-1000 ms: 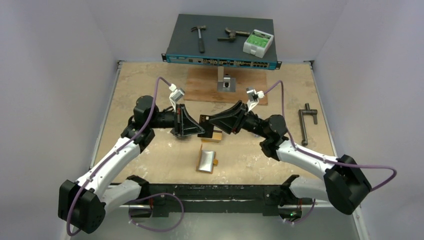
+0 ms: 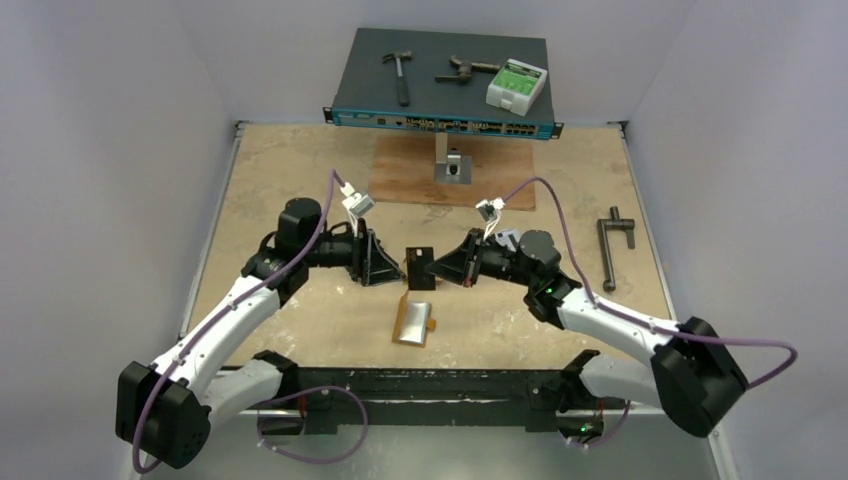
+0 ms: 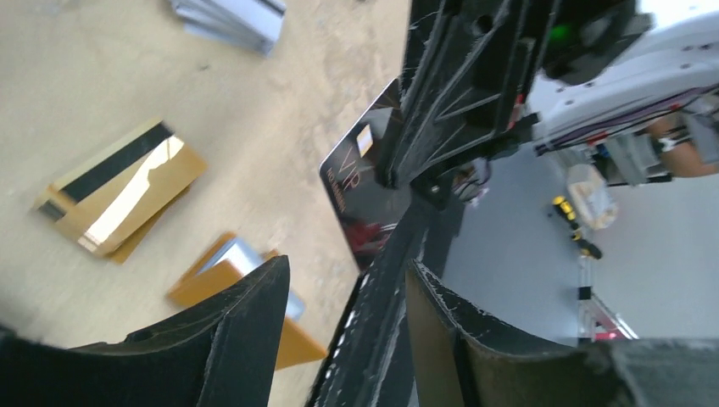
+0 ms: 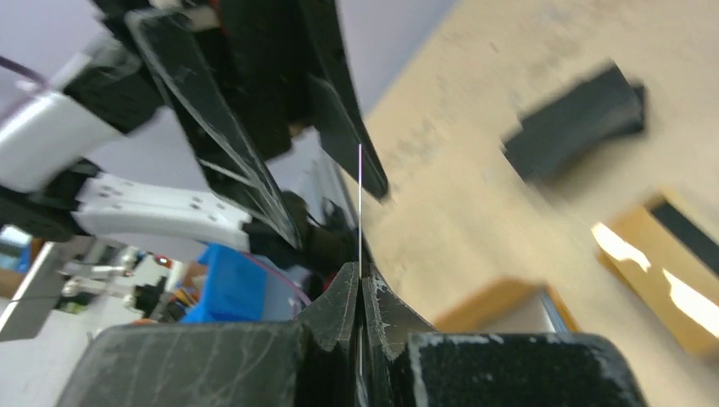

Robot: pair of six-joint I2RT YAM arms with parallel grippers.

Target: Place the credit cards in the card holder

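Observation:
A black card (image 2: 420, 268) stands between my two grippers above the middle of the table, and the right gripper (image 2: 433, 269) is shut on its right edge. In the right wrist view the card (image 4: 359, 212) appears edge-on, a thin line rising from the closed fingertips. My left gripper (image 2: 398, 273) is open just left of the card; in the left wrist view the card (image 3: 373, 203) lies beyond its spread fingers, with nothing between them. Nearer the front edge lies the card holder (image 2: 413, 322), tan with a silvery inside, its lid open.
Gold cards with a dark stripe (image 3: 119, 186) lie stacked near the holder. Pale cards (image 3: 237, 21) and a pile of dark cards (image 4: 576, 123) lie farther off. A metal crank (image 2: 607, 252) rests at the right; the front table is mostly clear.
My left gripper has opened and let go of the card. The card has shifted slightly right and toward the front, still in the right gripper, covering more of the gold stack.

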